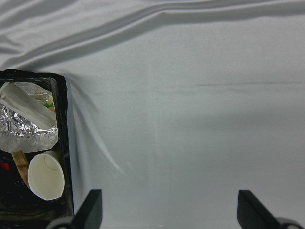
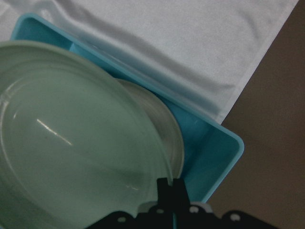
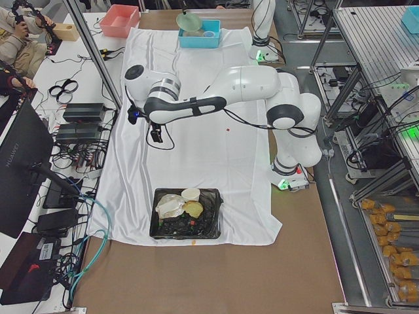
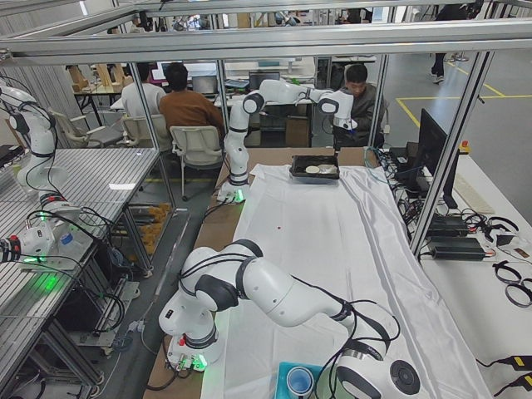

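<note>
A pale green plate (image 2: 71,143) is pinched at its rim by my right gripper, over a blue bin (image 2: 214,157) that holds a round metal dish (image 2: 167,124); a blue cup (image 4: 300,381) also shows there. My left gripper hangs open and empty above the white cloth (image 3: 196,144), beside a black tray (image 3: 163,230) with crumpled foil (image 1: 24,138), a white paper cup (image 1: 46,176) and food scraps.
A pink bin (image 3: 120,19) stands at the cloth's far corner. Monitor (image 3: 23,176), cables and black boxes line one side; a metal-framed bench (image 3: 386,59) stands on the other. The middle of the cloth is clear.
</note>
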